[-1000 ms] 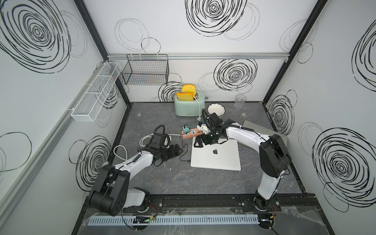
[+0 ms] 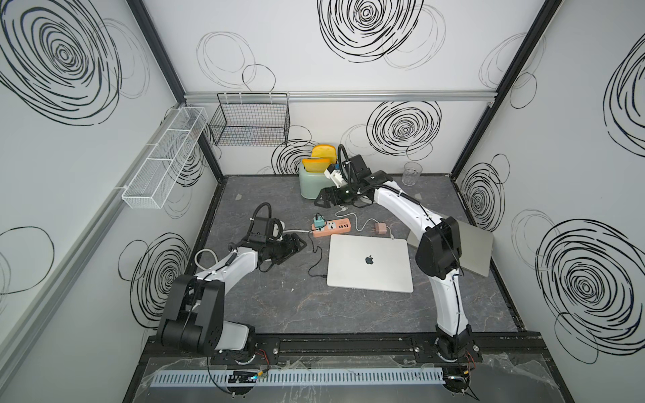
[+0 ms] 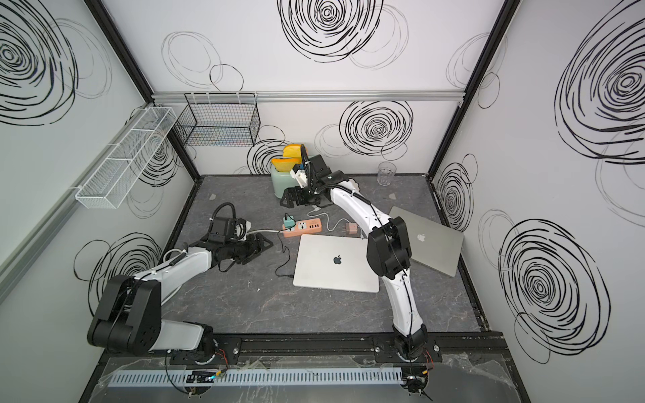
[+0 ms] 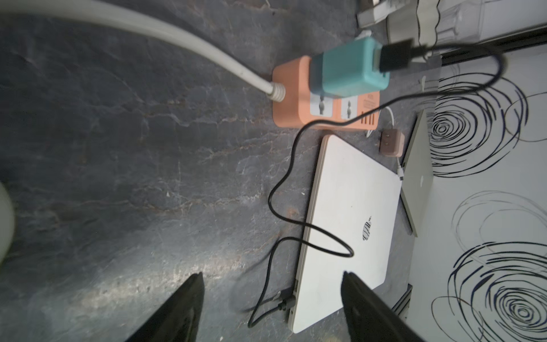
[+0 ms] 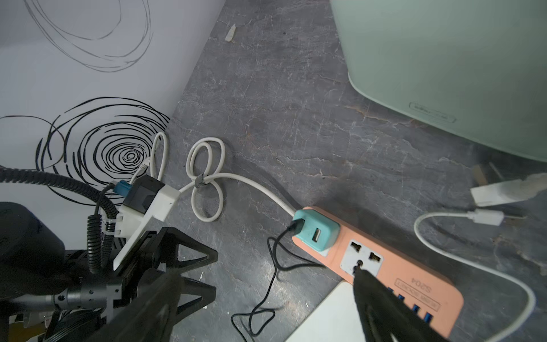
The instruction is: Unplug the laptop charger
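A teal charger (image 5: pixel 316 229) sits in the end socket of the orange power strip (image 5: pixel 398 272). Its black cable (image 4: pixel 287 165) loops across to the side of the closed silver laptop (image 2: pixel 369 263), where the plug (image 4: pixel 286 303) is in the edge. Low over the table left of the laptop, my left gripper is open and empty, its fingers (image 4: pixel 182 302) wide apart. My right gripper is open too, with nothing in its fingers; it hangs above and behind the strip, in front of the toaster.
A green toaster (image 3: pixel 281 182) with yellow slices stands at the back. A pink adapter (image 2: pixel 380 228) on a white cable lies behind the laptop. At the right lies a grey laptop (image 3: pixel 430 243), with a glass (image 2: pixel 412 173) behind. Front-left table is clear.
My right gripper has moved back and slightly left, from over the laptop to beside the toaster. The left gripper has shifted slightly back. The charger and laptop have not moved.
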